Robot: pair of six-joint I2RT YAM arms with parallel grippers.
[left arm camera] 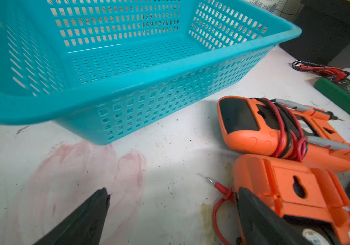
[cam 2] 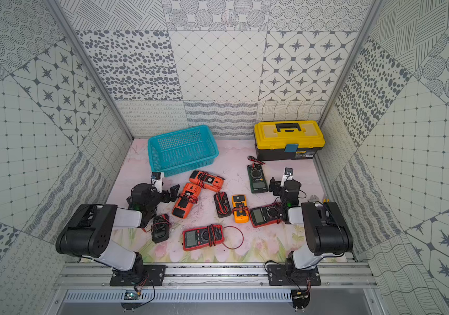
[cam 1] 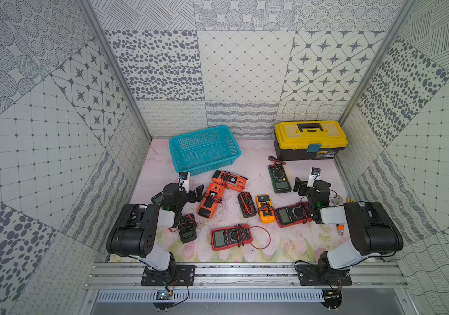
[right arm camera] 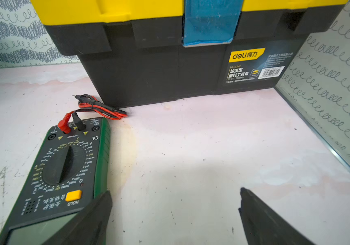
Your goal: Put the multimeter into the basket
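The teal basket (cam 1: 206, 167) stands empty at the back left of the table. In front of it lie two orange multimeters, one crosswise (left arm camera: 244, 138) and one slanted (left arm camera: 293, 175), red leads wrapped round them. My left gripper is open, nothing between its fingers, with its right finger close to the slanted orange multimeter. A green-edged multimeter (right arm camera: 60, 163) lies to the left of my open right gripper, its lower end partly behind the left finger. Bare table shows between the right fingers. Red multimeters (cam 1: 227, 237) and a yellow one (cam 1: 265, 209) lie nearer the front.
A yellow-lidded toolbox (cam 2: 289, 135) fills the back right. A small dark multimeter (cam 2: 222, 203) lies mid-table, and a black one (cam 2: 160, 228) sits beside the left arm. Free table remains between basket and toolbox.
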